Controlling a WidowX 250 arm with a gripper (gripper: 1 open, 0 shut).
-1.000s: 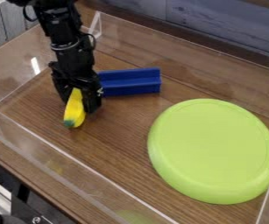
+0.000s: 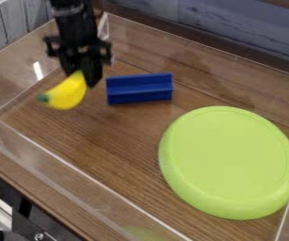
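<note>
My black gripper (image 2: pixel 81 62) at the upper left is blurred, shut on a yellow object with a green tip (image 2: pixel 66 92), which looks like a toy banana or corn. The object hangs tilted, its green end toward the lower left. A blue open box (image 2: pixel 139 91) lies just to the right of the gripper.
A large light green round plate or lid (image 2: pixel 227 161) fills the lower right. The wooden floor of the tray (image 2: pixel 121 169) is clear at centre and lower left. Clear walls edge the left and bottom, and a wall runs along the top right.
The gripper has risen up the view with the yellow object in it, which has swung to point lower left. The box and green disc have not moved.
</note>
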